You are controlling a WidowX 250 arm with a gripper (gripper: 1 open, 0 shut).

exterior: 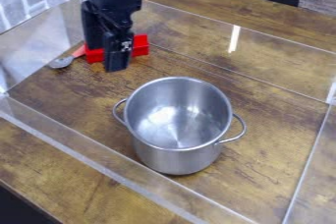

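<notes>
My black gripper (pixel 113 57) hangs over the back left of the wooden table, its fingers pointing down and open. Just behind it lies a red object (pixel 140 44), partly hidden by the gripper and arm. A small metal utensil (pixel 62 62) with a red handle rests to the left of the gripper. A large steel pot (pixel 178 144) with two side handles stands empty at centre front, apart from the gripper.
The table (pixel 262 81) is clear to the right and at the back right. Transparent panels or edges run along the left, front and right. A dark vent-like strip lies beyond the table at the top right.
</notes>
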